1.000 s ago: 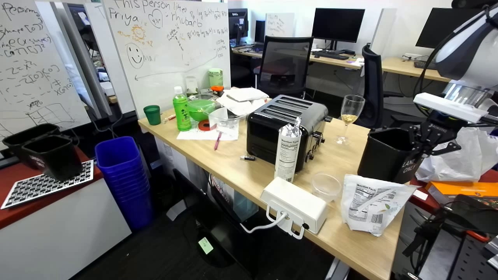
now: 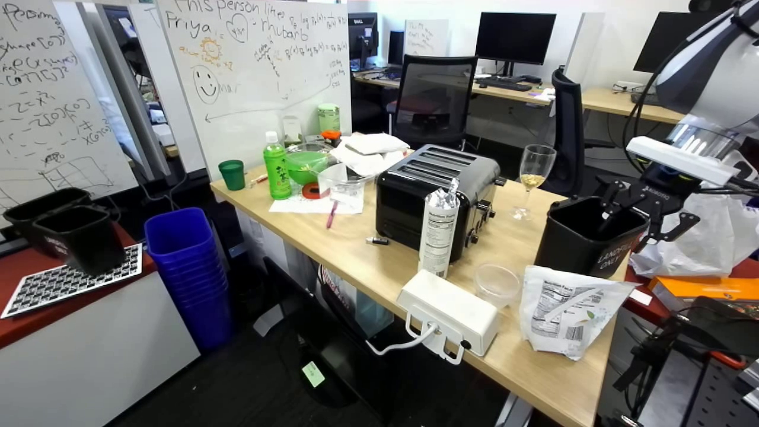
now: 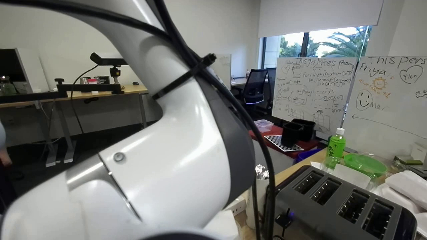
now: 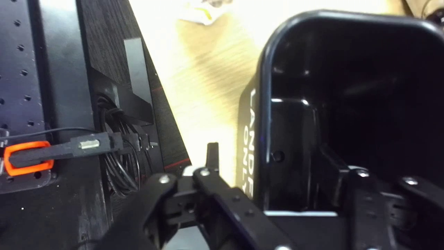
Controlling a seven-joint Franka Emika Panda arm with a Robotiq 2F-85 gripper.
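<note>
A black bin (image 2: 569,245) lettered "LANDFILL ONLY" stands at the right end of the wooden table. In the wrist view the open bin (image 4: 261,125) fills the right half, and I see nothing inside its dark interior. My gripper straddles its lettered wall: one finger (image 4: 212,156) hangs outside, the other inside. The fingers are spread, with a gap to the wall on both sides. From exterior view 1, the gripper (image 2: 624,229) is at the bin's right rim. The arm hides bin and gripper in exterior view 2.
Near the bin stand a white pouch (image 2: 569,313), a clear bowl (image 2: 496,284) and a wine glass (image 2: 533,174). A black toaster (image 2: 437,196), a foil-topped tube (image 2: 439,231) and a white box (image 2: 452,309) are farther left. Bare tabletop lies between glass and bin.
The gripper's fingers have spread apart at the bin's rim. The bin has shifted slightly left and turned, so more of its lettering faces exterior view 1. The arm has moved a little left.
</note>
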